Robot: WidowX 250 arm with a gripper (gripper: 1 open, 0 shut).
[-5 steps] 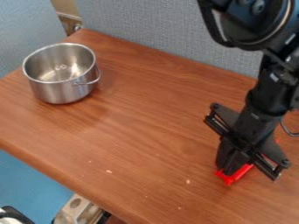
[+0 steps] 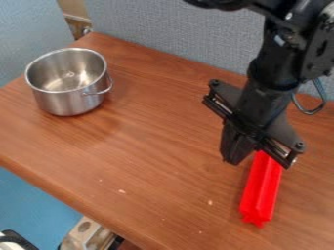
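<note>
My black gripper (image 2: 235, 148) hangs over the right part of the wooden table, shut, with nothing seen between its fingers. Just to the right of and below the fingertips, a long red bar (image 2: 260, 195) lies on the table, pointing toward the front; its far end is partly hidden behind the gripper.
A steel pot (image 2: 65, 93) with a side handle stands at the back left of the table (image 2: 144, 166). A grey padded wall runs along the back. The middle and front left of the tabletop are clear.
My gripper has risen and moved toward the back and slightly left. More of the red bar now shows below it.
</note>
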